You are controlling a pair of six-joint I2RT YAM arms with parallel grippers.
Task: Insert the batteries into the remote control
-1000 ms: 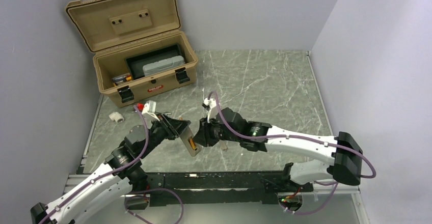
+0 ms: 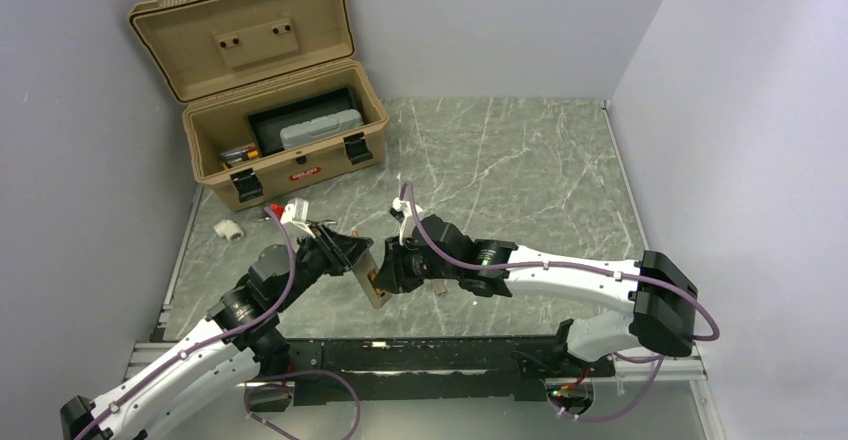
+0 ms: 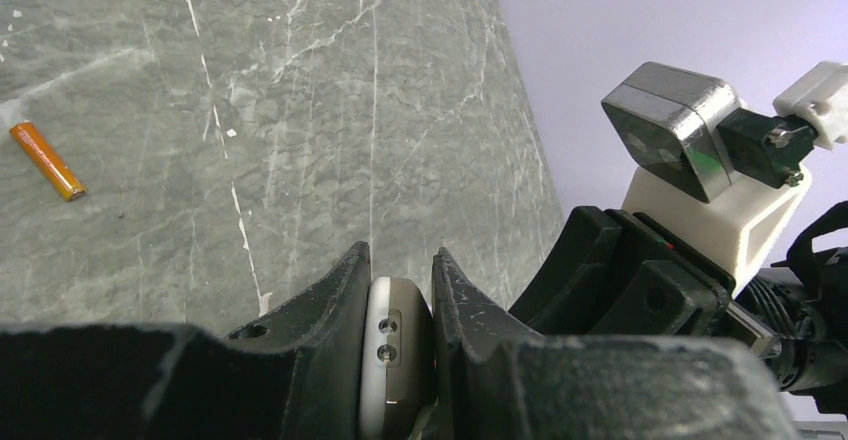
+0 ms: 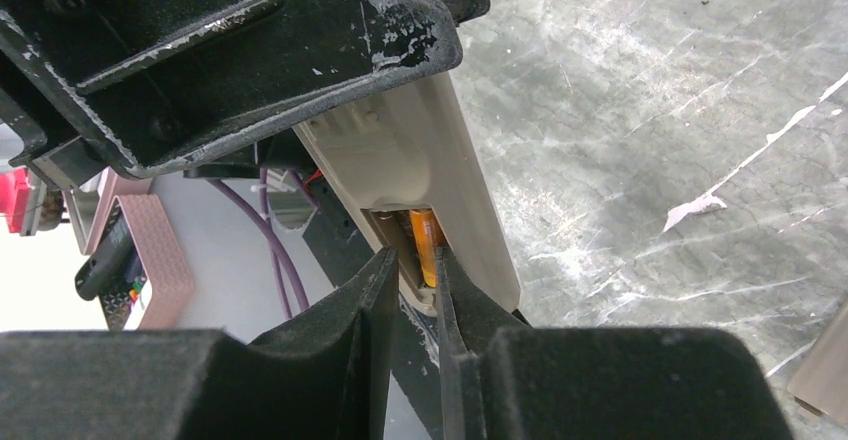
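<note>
My left gripper (image 2: 355, 245) is shut on the beige remote (image 2: 368, 278), held tilted with its battery compartment open. In the right wrist view an orange battery (image 4: 425, 240) lies in that compartment (image 4: 385, 228), along its right side. My right gripper has its fingertips at the compartment, close together at the battery; whether they grip it is unclear. Another orange battery (image 3: 47, 160) lies loose on the table in the left wrist view.
An open tan toolbox (image 2: 285, 165) stands at the back left. A white object (image 2: 228, 230) lies left on the table. A flat beige piece (image 4: 822, 370) lies on the table. The back right is clear.
My right arm has shifted slightly left and down toward the remote's compartment. The left arm and remote look almost unchanged.
</note>
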